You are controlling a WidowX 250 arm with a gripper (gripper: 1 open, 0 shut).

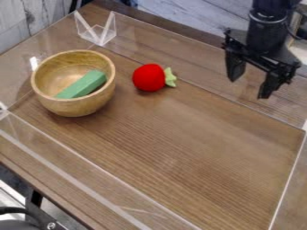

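My black gripper [253,66] is at the upper right, held over the bare wooden table [180,162]; whether its fingers are open or shut is unclear. To its left lies a red tomato-like object [149,79] with a green top. At the left a yellow bowl [57,99] holds a green oblong block [84,84].
A clear wire or plastic holder [93,27] stands at the upper left near the table edge. Dark cables [18,220] lie at the bottom left corner. The middle and lower right of the table are free.
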